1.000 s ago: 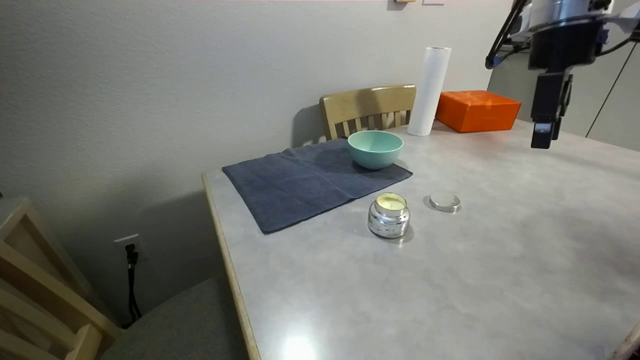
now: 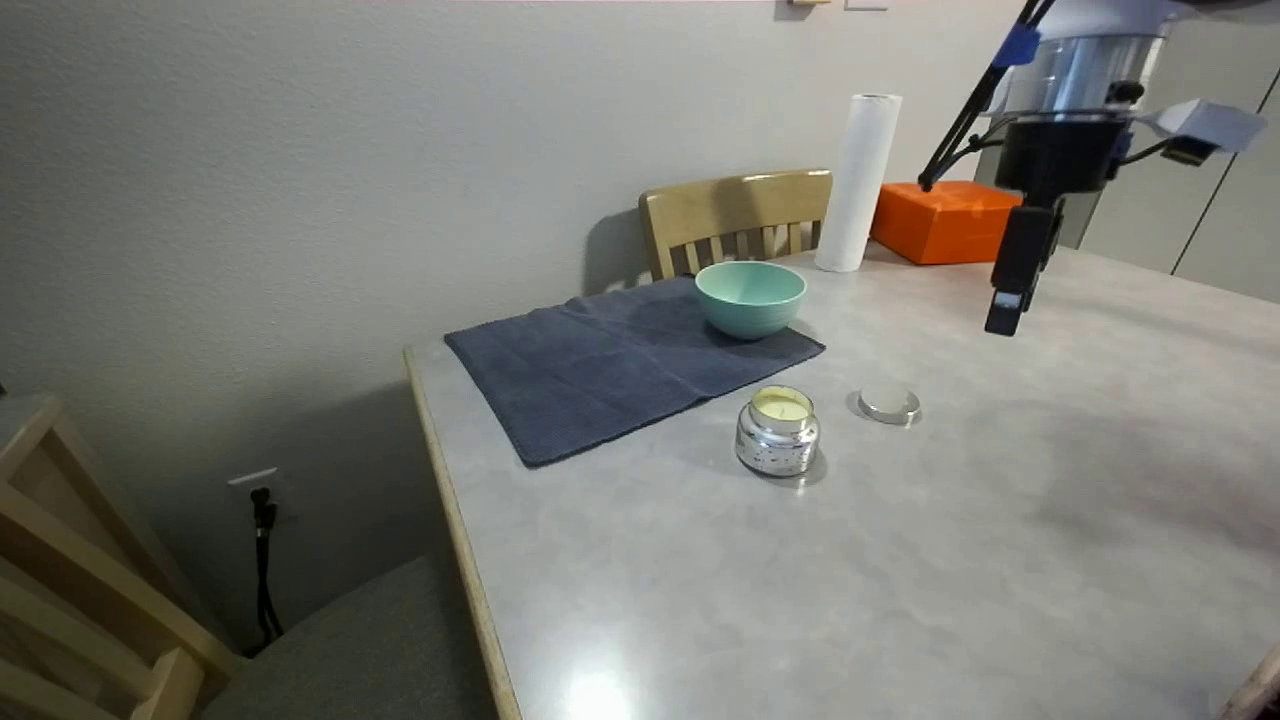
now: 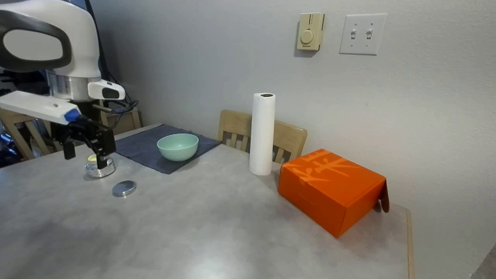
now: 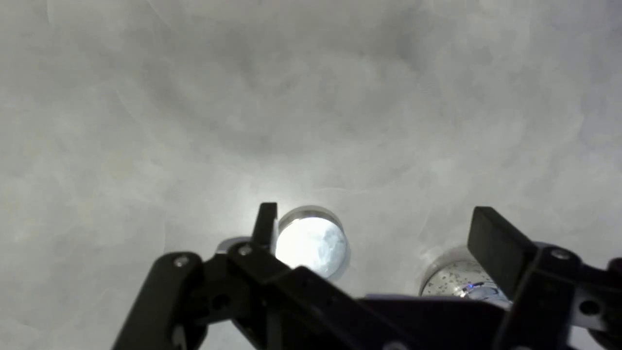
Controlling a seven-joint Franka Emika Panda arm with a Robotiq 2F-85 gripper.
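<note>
A silver candle jar [image 2: 777,444] stands upright and uncovered on the table, pale wax showing at its top. Beside it the round silver lid [image 2: 889,404] lies flat. My gripper [image 3: 86,160] hangs above the table, open and empty, its black fingers [image 4: 266,224] spread wide. In the wrist view the lid [image 4: 312,245] appears close to the left finger, and the jar [image 4: 460,280] is partly covered by the right finger. From exterior view 1 the gripper's fingertips [image 2: 1002,318] are up and to the right of the lid, clear of it.
A mint bowl [image 2: 751,300] sits on a dark blue cloth [image 2: 600,372] towards the wall. Farther along stand a white paper roll [image 3: 262,135] and an orange box [image 3: 330,186]. The table's front stretch is bare.
In exterior view 1 my gripper has moved left and lower, nearer the lid, and its fingers look tilted. Jar, lid, bowl and cloth have stayed in place.
</note>
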